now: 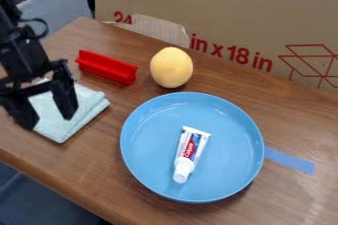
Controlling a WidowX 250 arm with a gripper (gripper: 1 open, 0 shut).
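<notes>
My black gripper is at the left, low over a folded pale blue cloth near the table's left edge, its fingers open. Whether they touch the cloth is hard to tell. A toothpaste tube lies on a blue plate at the centre right. A red block lies behind the cloth, and a yellow egg-shaped object stands to its right.
A large cardboard box closes off the back of the table. Blue tape is on the wood right of the plate. Bare wood shows at the right and front.
</notes>
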